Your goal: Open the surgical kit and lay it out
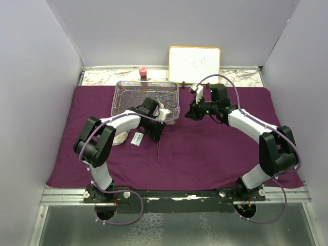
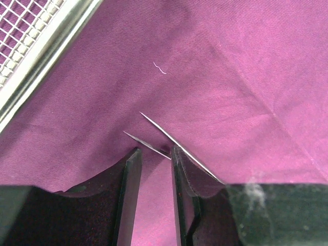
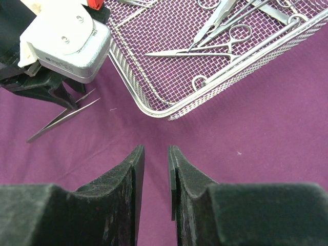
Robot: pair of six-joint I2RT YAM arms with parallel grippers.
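A metal mesh tray [image 1: 123, 92] holds several ring-handled instruments [image 3: 212, 24]. Two slender steel pieces [image 2: 179, 145], perhaps one instrument's tips, lie on the purple drape [image 1: 205, 154] in front of it. My left gripper [image 1: 156, 136] is low over them, part open, one piece passing beneath or between its fingertips; whether it grips cannot be told. My right gripper [image 1: 190, 115] hangs right of the tray over bare drape, its fingers slightly apart with nothing between them.
A small white packet [image 1: 137, 139] and a pale bundle [image 1: 119, 137] lie left of my left gripper. A pink-capped bottle [image 1: 143, 73] and a white board [image 1: 194, 64] stand at the back. The drape's right half is largely clear.
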